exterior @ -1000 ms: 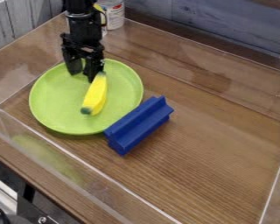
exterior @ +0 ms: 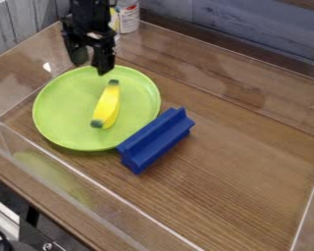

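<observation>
My gripper (exterior: 87, 55) is at the upper left, open, just above the back edge of a green plate (exterior: 62, 108). A yellow banana-like object (exterior: 106, 104) lies on the plate, slightly right of its middle, below the gripper and apart from it.
A long blue block (exterior: 156, 138) lies right of the plate's lower edge. A white can (exterior: 129, 14) and a small yellow item stand at the back, partly behind the arm. The wooden surface to the right is clear, within low pale walls.
The gripper has moved up and back, away from the yellow object toward the plate's far edge. The yellow object lies on the plate as before.
</observation>
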